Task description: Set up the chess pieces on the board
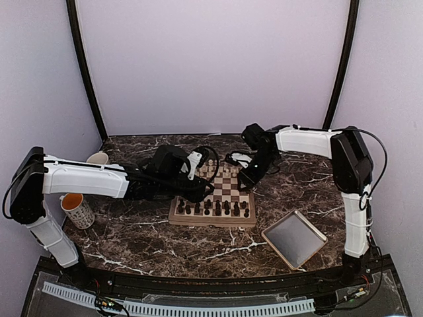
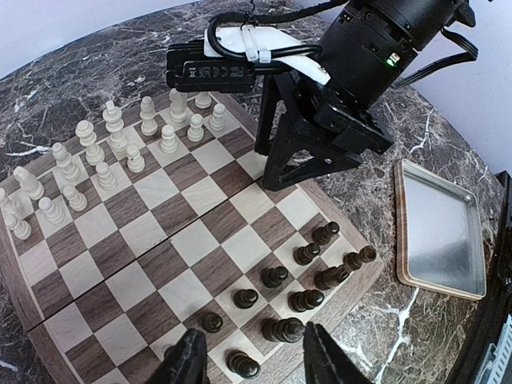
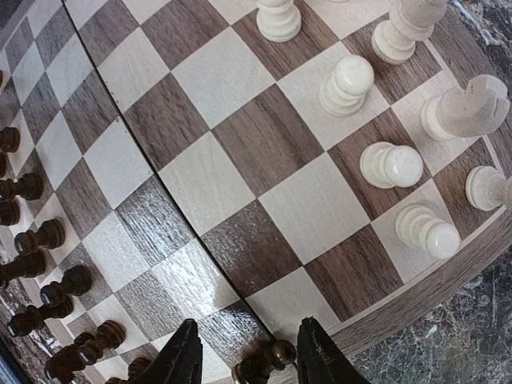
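Note:
Across the wooden chessboard (image 2: 26,308), white pieces (image 2: 105,174) stand in two rows along the far side and dark pieces (image 1: 227,208) along the near side. A lone dark piece (image 3: 254,366) is near the board's middle seam by the right edge. My right gripper is over it with fingers (image 3: 186,352) spread; the piece shows between and below them, its contact with them unclear. My left gripper hangs above the board's left part, fingers (image 2: 182,360) apart and nothing held between them. Below it are dark pieces (image 2: 243,365).
An empty metal tray (image 1: 294,239) lies right of the board. At the left are a patterned cup (image 1: 78,211) with an orange inside and a pale cup (image 1: 98,158) behind. The marble table (image 1: 139,241) is clear in front of the board.

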